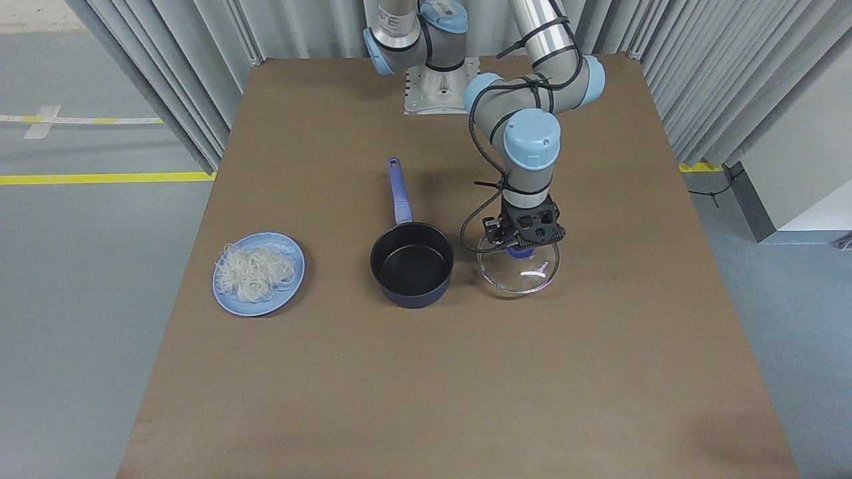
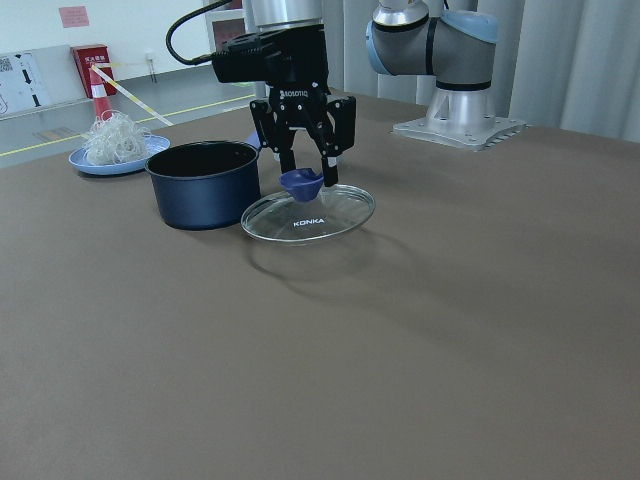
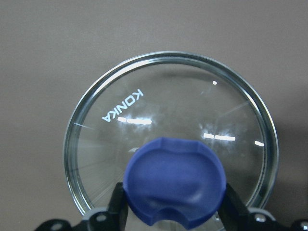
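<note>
My gripper (image 2: 307,170) is shut on the blue knob (image 3: 174,178) of the glass pot lid (image 2: 308,225), which hangs just beside the dark saucepan (image 1: 412,263), low over the table. In the front view the lid (image 1: 511,275) is right of the pan, whose mouth is uncovered and whose blue handle (image 1: 401,191) points toward the back. In the wrist view the lid's KONKA lettering shows, with the knob between my fingertips.
A blue plate (image 1: 239,305) with white noodle-like strands stands left of the pan. The table (image 1: 559,367) is clear at the front and right. The arm's base (image 1: 435,96) is at the back.
</note>
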